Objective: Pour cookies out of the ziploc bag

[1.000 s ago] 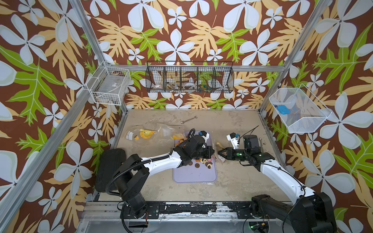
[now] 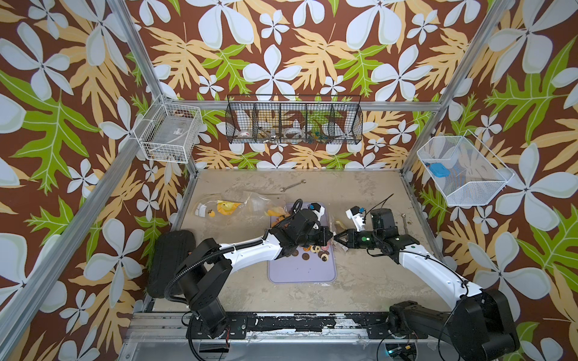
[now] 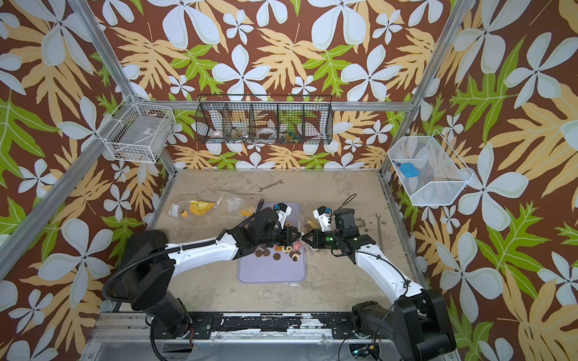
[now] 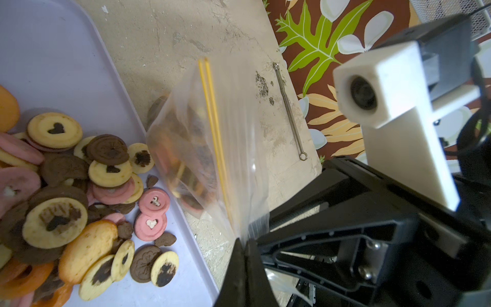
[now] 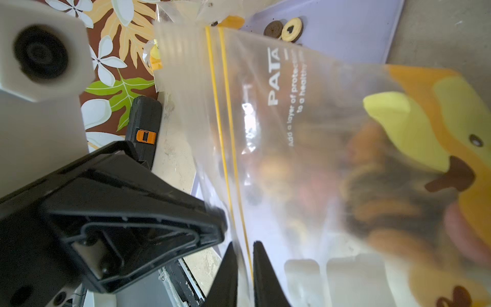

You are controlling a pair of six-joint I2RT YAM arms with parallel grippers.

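Observation:
A frosted ziploc bag (image 4: 189,143) with yellow zip lines and cookies inside hangs right of the purple tray (image 2: 301,273). My left gripper (image 2: 327,237) is shut on its top edge in the left wrist view. My right gripper (image 2: 338,238) faces it from the right, its fingers at the bag's zip edge (image 5: 227,153); whether they are shut is unclear. In the right wrist view a printed dog face covers the bag's lower part. Loose cookies (image 4: 56,220) lie piled on the tray, chocolate, pink and cream.
Empty clear bags (image 2: 228,206) lie at the back left, with a wrench (image 2: 293,185) behind and a metal rod (image 4: 290,112) at right. A black case (image 2: 168,258) stands at the left edge. Wire baskets (image 2: 293,120) hang on the frame above.
My right gripper has moved slightly left, closer to my left gripper and the bag's top. The left arm and the tray look unchanged.

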